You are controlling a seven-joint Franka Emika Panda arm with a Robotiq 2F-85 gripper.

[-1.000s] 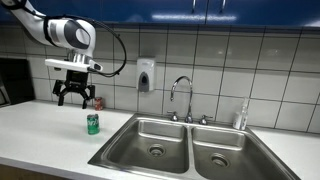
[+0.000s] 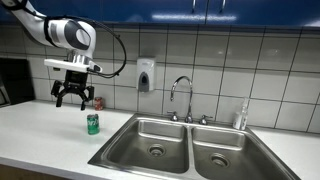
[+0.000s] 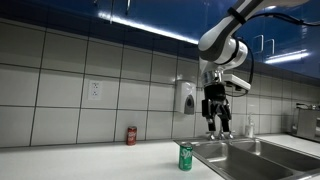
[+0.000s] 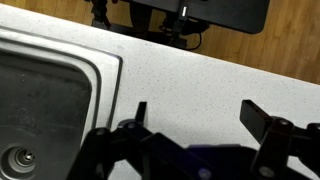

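Observation:
My gripper (image 2: 70, 104) hangs above the white counter, open and pointing down, with nothing between its fingers. In the wrist view the two fingers (image 4: 141, 113) stand wide apart over bare counter. A green can (image 2: 93, 124) stands upright on the counter, lower than the gripper and to its right in exterior view 1. The second exterior view shows this green can (image 3: 186, 156) below the gripper (image 3: 217, 133) and to its left. A red can (image 3: 131, 135) stands upright farther left, near the tiled wall. Neither can shows in the wrist view.
A double steel sink (image 2: 190, 148) with a tall faucet (image 2: 181, 95) lies right of the green can. A soap dispenser (image 2: 146, 75) hangs on the wall, and a bottle (image 2: 241, 115) stands behind the sink. The counter's left part (image 2: 40, 135) is otherwise clear.
In exterior view 1 the gripper's fingers look slightly lower and differently angled than a second ago. The cans have not moved.

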